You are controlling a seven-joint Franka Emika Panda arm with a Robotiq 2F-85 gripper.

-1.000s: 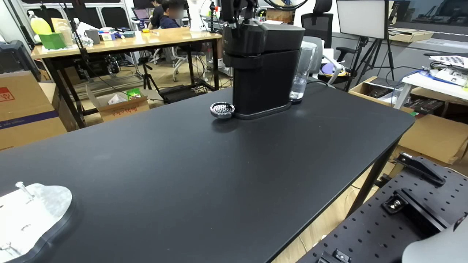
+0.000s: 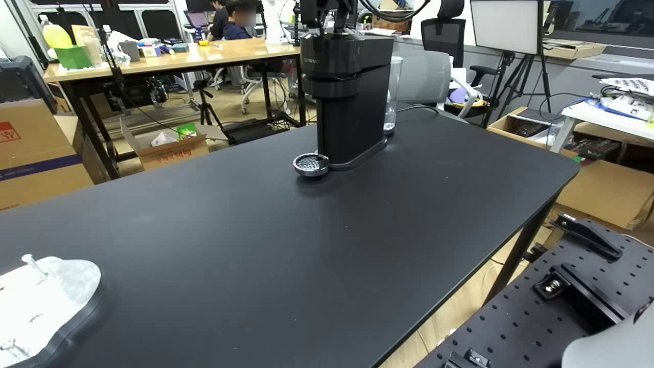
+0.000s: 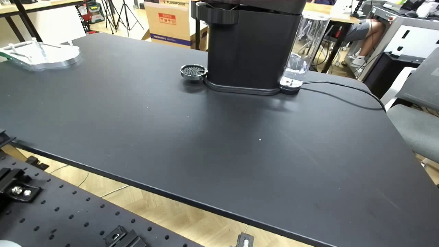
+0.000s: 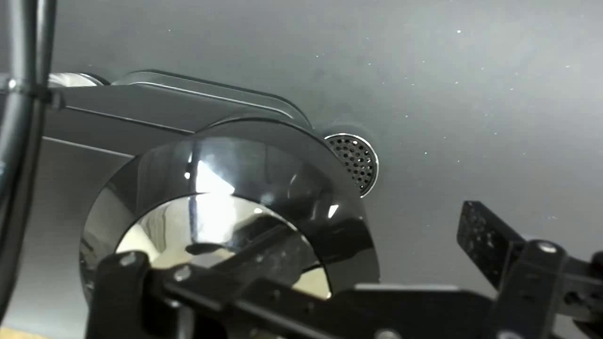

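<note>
A black coffee machine (image 2: 361,98) stands on the dark table, its perforated round drip tray (image 2: 311,164) jutting out at the front. A clear water tank (image 3: 297,53) with some water in it is at the machine's rear. From above, the glossy round head (image 4: 271,152) fills the middle of the wrist view and partly covers the tray. My gripper is open, one finger (image 4: 477,237) over bare table, the other overlapping the shiny head. In exterior view 1 it is at the machine's top, partly cut off by the frame; contact there is unclear.
A white-topped board with small pegs (image 2: 55,288) lies at the table's far left. A black cable (image 3: 349,85) runs from the machine's rear across the table. The table's front and middle are clear. A perforated mounting plate (image 2: 515,319) adjoins the near side.
The coffee machine has turned on the table: its rear and water tank have swung left and away in exterior view 1, while the tray stays nearly in place. My gripper has shifted slightly left.
</note>
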